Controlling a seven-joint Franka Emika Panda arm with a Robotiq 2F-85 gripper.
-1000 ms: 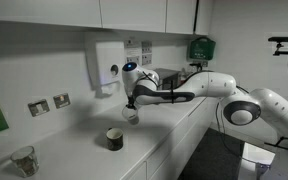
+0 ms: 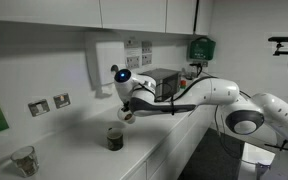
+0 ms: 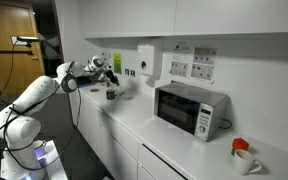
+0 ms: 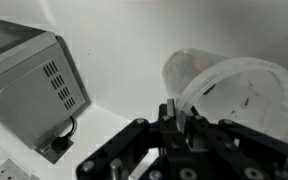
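Note:
In the wrist view, a clear-walled white container (image 4: 246,72) lies across the right half with its round rim toward the camera. My gripper is shut on the rim of this container, and a few small dark specks show inside it. In exterior view 1 the container (image 2: 127,116) hangs tilted from the gripper above the counter. Just left of it and lower stands a dark round pot (image 2: 115,141). Exterior view 2 shows the arm and pot small and far off, so detail there is hard to tell.
A glass or metal tumbler (image 2: 25,161) stands at the counter's near left end. The microwave (image 3: 191,112) is farther along the counter (image 3: 134,118), with a white mug (image 3: 243,161) and a red item (image 3: 240,144) beyond. The wall runs close behind the arm.
The gripper and the container have shifted slightly left and toward the dark pot, and the container's tilt has changed. The pot and the tumbler have stayed in place.

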